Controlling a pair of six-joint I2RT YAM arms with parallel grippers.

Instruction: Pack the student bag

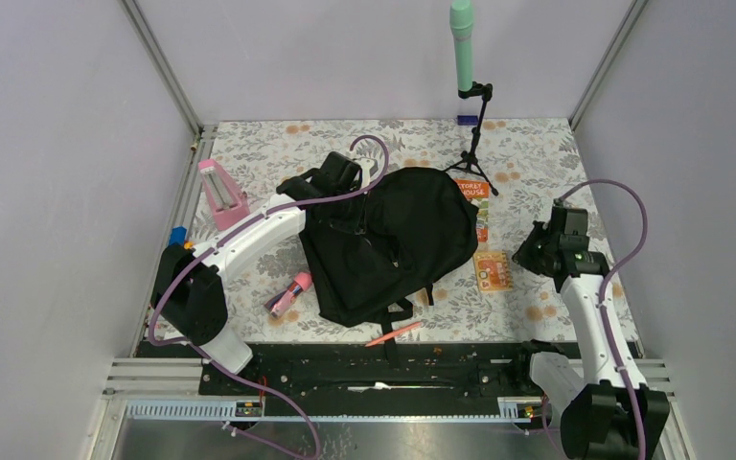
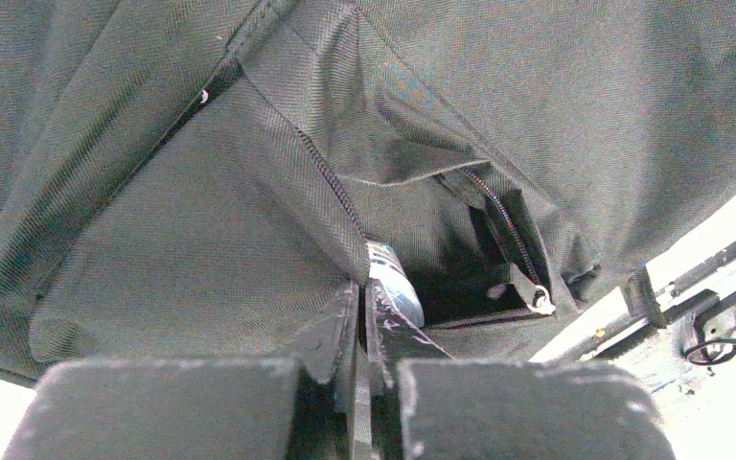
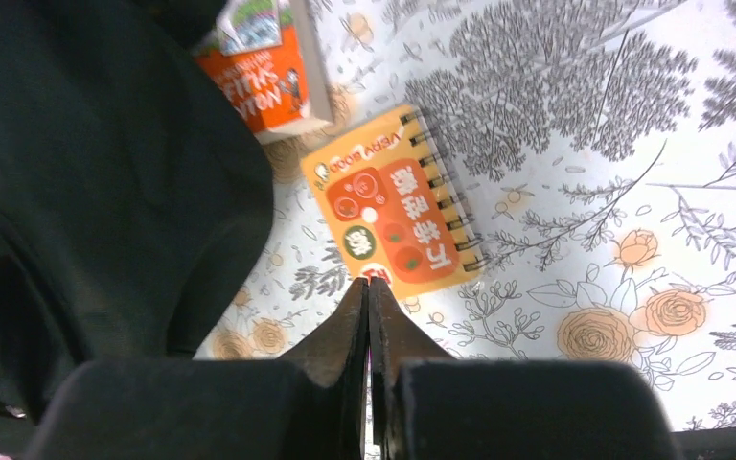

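The black student bag (image 1: 395, 225) lies in mid-table with its pocket mouth pulled apart. My left gripper is shut on the zipped pocket edge (image 2: 333, 187); a shiny silvery item (image 2: 395, 280) shows inside. To the bag's right, a small orange spiral notebook (image 3: 395, 206) lies flat on the patterned table. My right gripper is shut with nothing between its fingers, and the notebook is outside them, just past the tips. From above, that gripper (image 1: 517, 257) stands right of the notebook (image 1: 493, 271). An orange storybook (image 1: 473, 189) lies behind the notebook, partly covered by the bag.
A black tripod (image 1: 474, 144) stands behind the books. Left of the bag are a pink-capped bottle (image 1: 289, 294) and a pink case (image 1: 222, 195). An orange stick (image 1: 394, 333) lies on the front edge. Bare tabletop lies behind the right gripper.
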